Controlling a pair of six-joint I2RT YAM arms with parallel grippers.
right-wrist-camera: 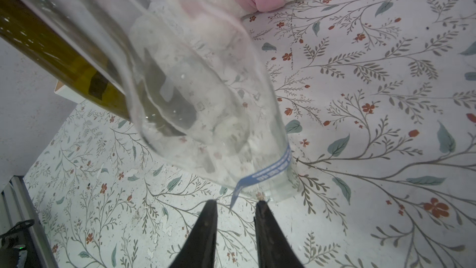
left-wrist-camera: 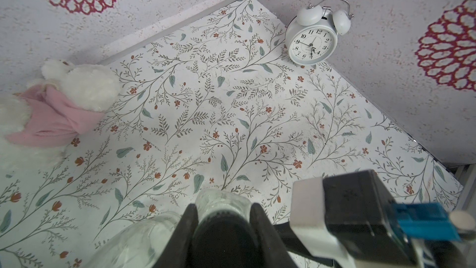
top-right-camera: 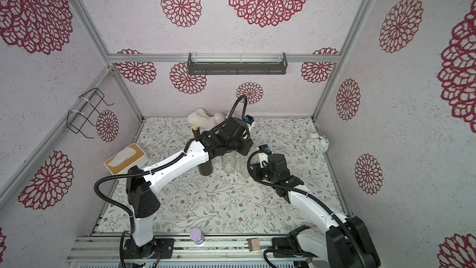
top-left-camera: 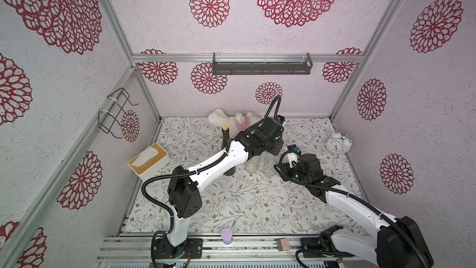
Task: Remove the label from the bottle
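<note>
A clear bottle [right-wrist-camera: 257, 134] hangs tilted in the right wrist view, with a thin blue-edged label strip [right-wrist-camera: 262, 172] near its lower end. One end of the strip sticks out toward my right gripper, whose fingers stand apart just below it with nothing visible between them. My left gripper is shut around the dark, rounded top [left-wrist-camera: 225, 240] of the bottle. From above, the clear body shows below the left gripper, with the right gripper close on its right side. The rest of the label is hard to make out.
Left of the held bottle stand another clear vessel [top-left-camera: 252, 164] and a dark olive bottle [top-left-camera: 225, 136] with a cork. A plush toy [left-wrist-camera: 59, 104] lies behind, an alarm clock [top-left-camera: 338, 144] at right, a tissue box [top-left-camera: 148, 161] at left. The front table is clear.
</note>
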